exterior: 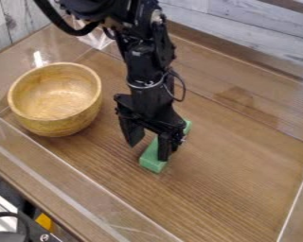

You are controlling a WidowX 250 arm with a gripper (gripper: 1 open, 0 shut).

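The black gripper (pixel 151 134) is low over the table, open, with its fingers around and over a green object (pixel 154 159). The near end of the green object shows below the fingers, and a small part shows behind them to the right; the rest is hidden by the gripper. Whether the fingers touch it I cannot tell.
A yellow wooden bowl (pixel 53 99) stands to the left of the gripper. The wooden table (pixel 230 189) is clear on the right and in front. A pale wall runs along the back.
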